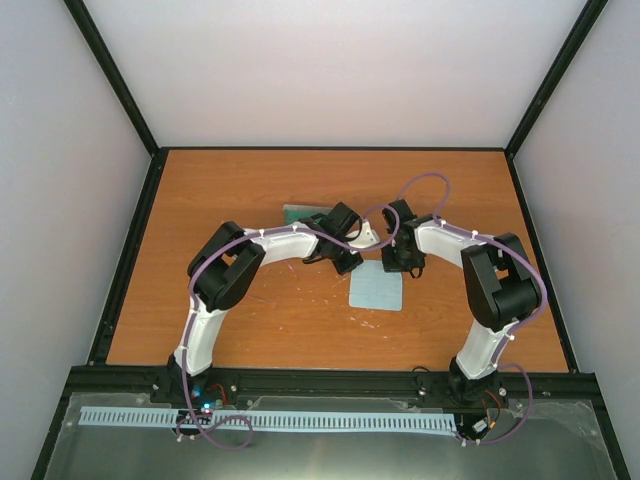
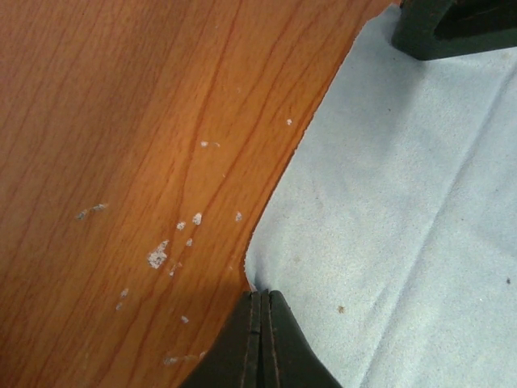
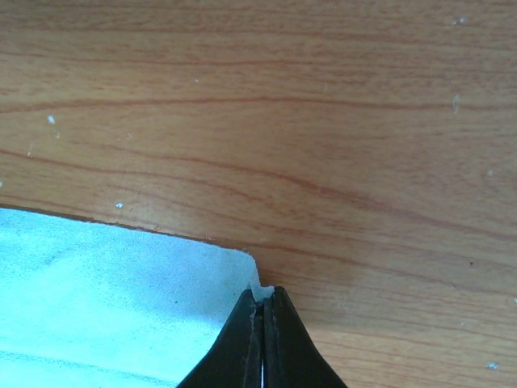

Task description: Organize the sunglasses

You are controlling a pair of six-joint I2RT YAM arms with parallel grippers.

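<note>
A light blue cloth (image 1: 376,290) lies flat on the table between my two arms. In the left wrist view, my left gripper is shut at the corner of the cloth (image 2: 371,202), its tips touching the edge; whether fabric is between them is unclear. In the right wrist view, my right gripper is shut on another corner of the cloth (image 3: 113,299), which is slightly puckered at the fingertips. No sunglasses can be made out in these views.
A green object (image 1: 298,212) lies behind the left arm, partly hidden. The wooden table (image 1: 230,180) is otherwise clear at the back and front. A dark green piece (image 2: 444,28) shows at the upper right of the left wrist view.
</note>
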